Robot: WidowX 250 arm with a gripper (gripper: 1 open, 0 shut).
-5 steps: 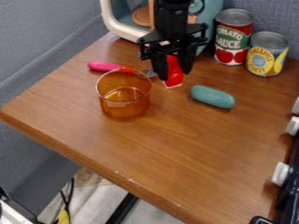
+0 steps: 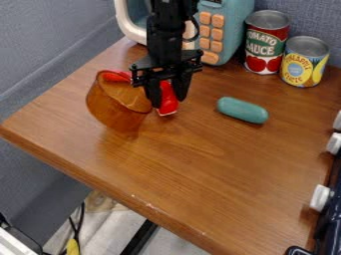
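Observation:
My black gripper (image 2: 168,84) is shut on a red object (image 2: 167,106), low over the table at the back left. An orange translucent pot (image 2: 114,103) sits just left of it, tipped over against the red object. Part of a pink item shows behind the pot, mostly hidden.
A teal cylinder (image 2: 242,110) lies to the right. A tomato can (image 2: 265,45) and a yellow can (image 2: 304,65) stand at the back right, beside a toy microwave (image 2: 220,30). A stove edge (image 2: 324,219) lines the right side. The front of the wooden table (image 2: 200,189) is clear.
My gripper has moved left and down with the red object. The orange pot, upright before, has tilted and shifted slightly left.

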